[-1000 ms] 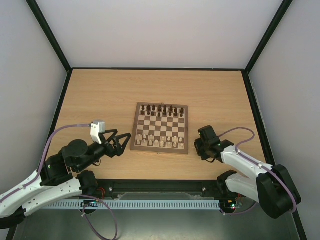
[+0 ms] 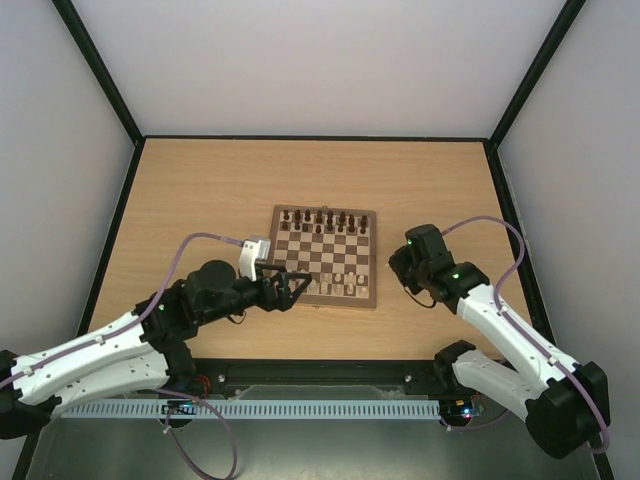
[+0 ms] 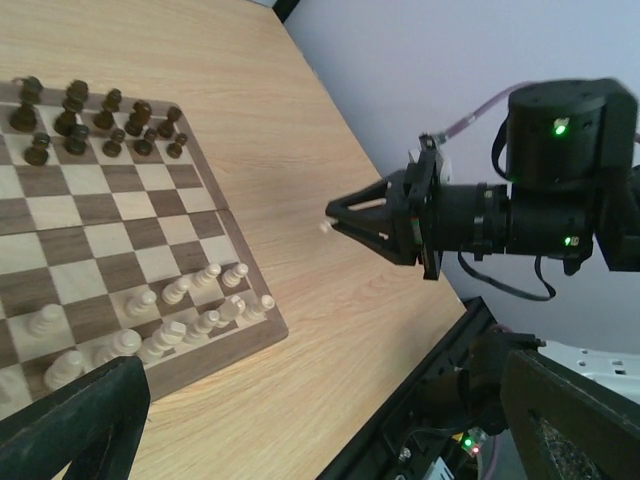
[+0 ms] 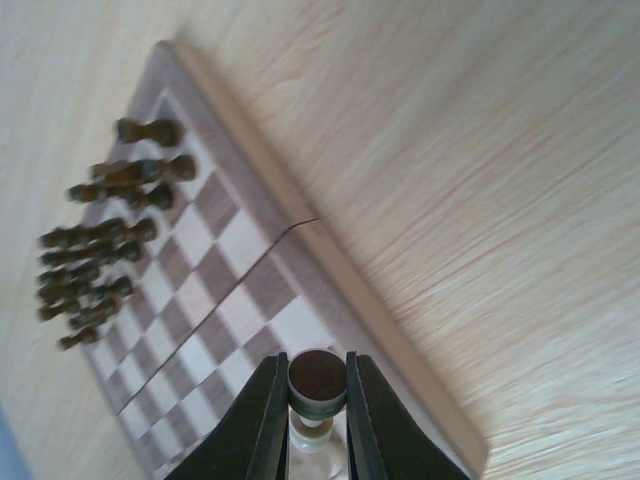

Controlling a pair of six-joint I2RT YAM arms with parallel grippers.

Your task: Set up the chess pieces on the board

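The wooden chessboard point(image 2: 325, 245) lies mid-table, with dark pieces point(image 2: 340, 222) along its far side and white pieces point(image 2: 338, 285) in rows along the near side. My left gripper point(image 2: 302, 290) hangs over the board's near-left part, hiding some squares; its fingers point(image 3: 75, 425) are spread wide with nothing between. To the right of the board, my right gripper is raised above the table, shut on a white chess piece point(image 3: 326, 225). The right wrist view shows that piece's dark round base point(image 4: 318, 375) between the fingertips.
Bare table point(image 2: 200, 200) surrounds the board on every side. Dark frame posts point(image 2: 112, 85) and pale walls bound the workspace. Closely packed pieces stand at the board's near right corner, including a white piece point(image 3: 235, 274).
My left gripper has moved right, from beside the board to over its near-left part. The right gripper has shifted away from the table's front edge.
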